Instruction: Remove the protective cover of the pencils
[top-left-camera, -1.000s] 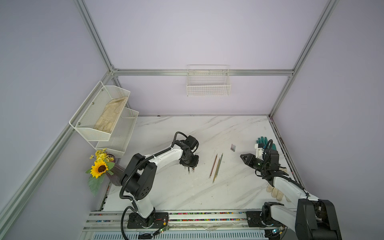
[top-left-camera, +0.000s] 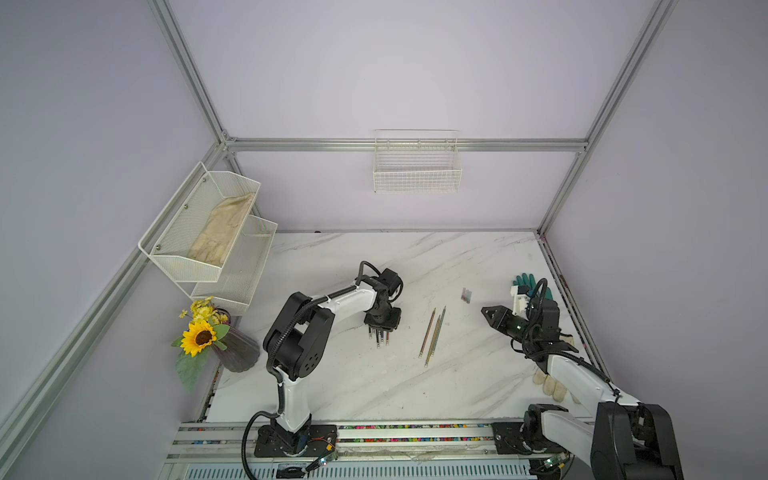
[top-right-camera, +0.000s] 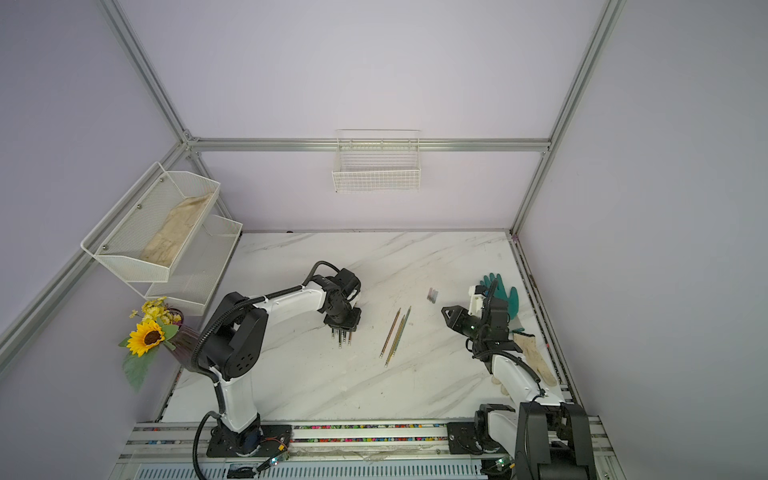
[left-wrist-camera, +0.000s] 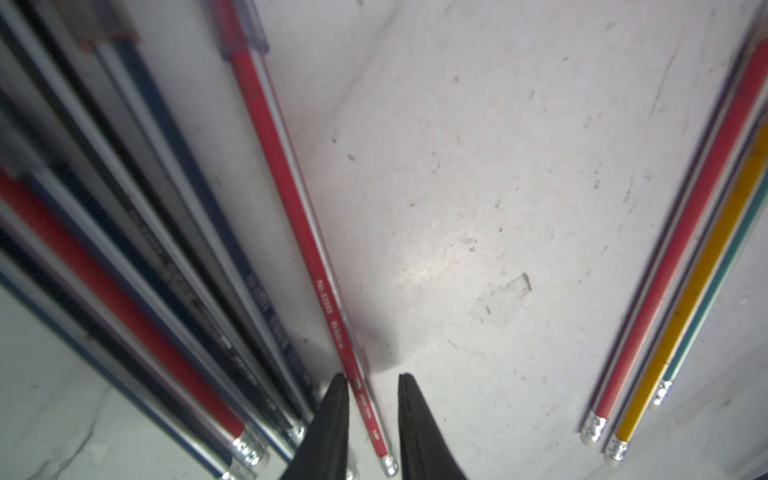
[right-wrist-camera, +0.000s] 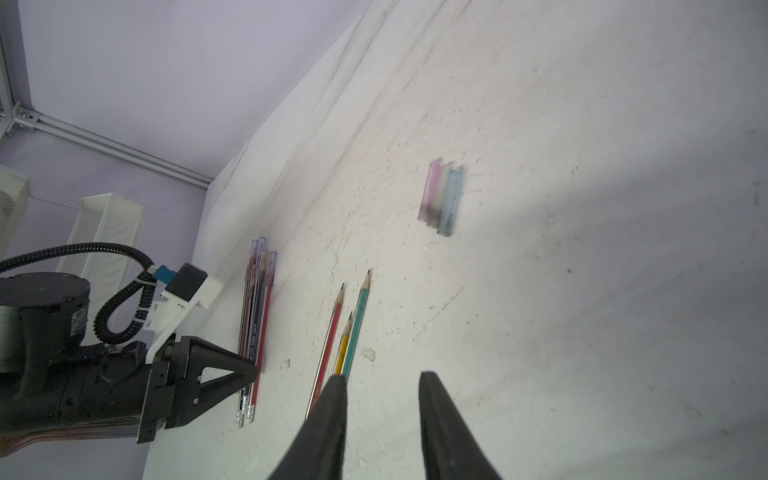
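Note:
Capped pencils lie side by side under my left gripper. Its fingers stand apart on either side of the eraser end of the red pencil (left-wrist-camera: 300, 212), with a gap showing, so it is open. A clear cover (left-wrist-camera: 244, 36) sits on that pencil's far end; the neighbouring dark blue pencil (left-wrist-camera: 180, 168) also wears a cover (left-wrist-camera: 100, 24). To the right lie bare pencils: red (right-wrist-camera: 326, 344), yellow (right-wrist-camera: 344, 344) and teal (right-wrist-camera: 358, 320). Several loose covers (right-wrist-camera: 441, 198) rest on the table. My right gripper hangs open, nothing between its fingers.
Green (top-right-camera: 512, 297) and beige gloves (top-right-camera: 534, 360) lie by the right edge. A flower vase (top-left-camera: 237, 349) and white wire baskets (top-left-camera: 208, 240) line the left side. The table's back and front middle are clear.
The left arm has shifted slightly to the right over the capped pencils, uncovering more of their eraser ends. The right arm has barely moved; the bare pencils and loose covers lie as before.

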